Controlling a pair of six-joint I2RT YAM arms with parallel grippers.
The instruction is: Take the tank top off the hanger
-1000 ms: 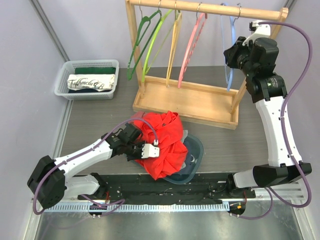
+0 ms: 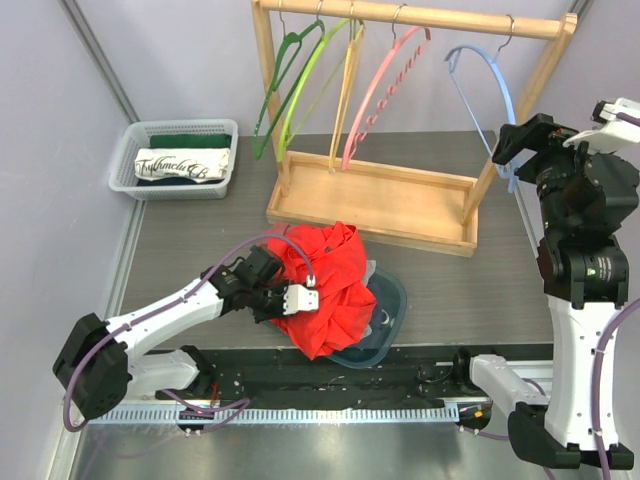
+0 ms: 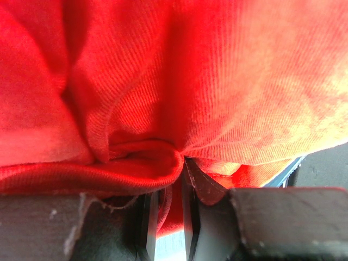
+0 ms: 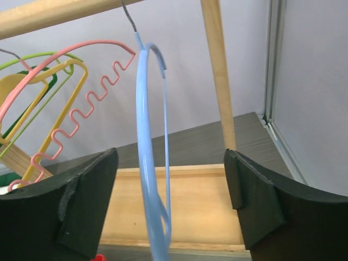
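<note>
The red tank top [image 2: 335, 270] lies bunched in and over a dark bin, off the hangers. My left gripper [image 2: 285, 300] is down at its left side. In the left wrist view the fingers [image 3: 190, 206] of this gripper stand slightly apart, with red cloth [image 3: 228, 81] just beyond and in the gap. The blue hanger [image 2: 492, 75] hangs bare from the right part of the rail. Beside it is my right gripper [image 2: 508, 150], open. In the right wrist view the blue hanger [image 4: 144, 119] passes through the space between the parted fingers; contact cannot be made out.
Green, yellow and pink hangers [image 2: 380, 90] hang farther left on the wooden rack [image 2: 400, 12]. A grey basket [image 2: 125, 180] with folded cloth stands at the back left. The dark bin [image 2: 388, 315] sits at the front middle. Grey floor is free right of it.
My right gripper has moved right and toward the front, away from the rail's middle. The blue hanger has swung and turned to the right. My left arm and the tank top have stayed put.
</note>
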